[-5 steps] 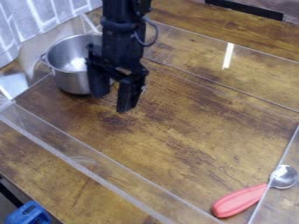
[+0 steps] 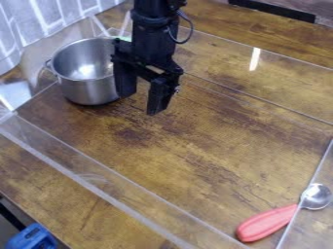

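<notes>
The black robot gripper [image 2: 143,83] hangs at the upper middle, its fingers spread apart over the wooden table, with nothing seen between them. A steel pot [image 2: 81,86] stands just left of and behind the gripper, partly hidden by it. A spoon with a red handle [image 2: 270,222] lies at the lower right, its metal bowl pointing up and right.
The wooden table [image 2: 196,156] is clear in the middle. Clear plastic edging runs along the left, front and right. A blue object [image 2: 33,238] sits at the lower left corner, and a white brick-patterned backdrop is behind the pot at the upper left.
The gripper was blurred in motion a second ago and has since shifted slightly up. The pot and spoon look unmoved.
</notes>
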